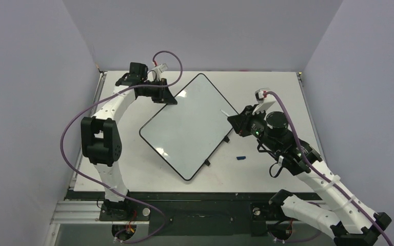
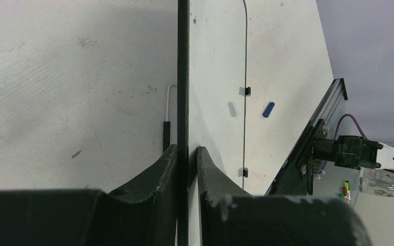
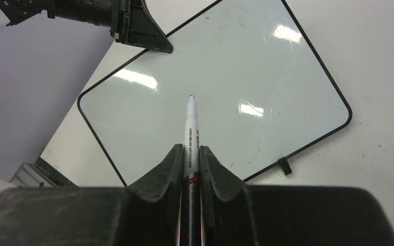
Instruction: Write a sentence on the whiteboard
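The whiteboard (image 1: pixel 190 128), blank and black-rimmed, is turned like a diamond over the middle of the table. My left gripper (image 1: pixel 172 101) is shut on its upper left edge; in the left wrist view the board's dark rim (image 2: pixel 183 77) runs between the fingers. A slim white marker (image 3: pixel 191 138) with a dark lower part stands in my right gripper, which is shut on it. Its pale tip (image 3: pixel 191 101) points away from the fingers, over the board in the right wrist view. From above, the marker (image 1: pixel 225 113) overlaps the board's right corner; whether it touches cannot be told.
A small blue cap-like piece (image 1: pixel 241 158) lies on the table right of the board. Black tabs (image 1: pixel 207 163) stick out from the board's lower right edge. Bare table (image 1: pixel 282 169) shows at the right. A purple cable (image 1: pixel 67 133) loops beside the left arm.
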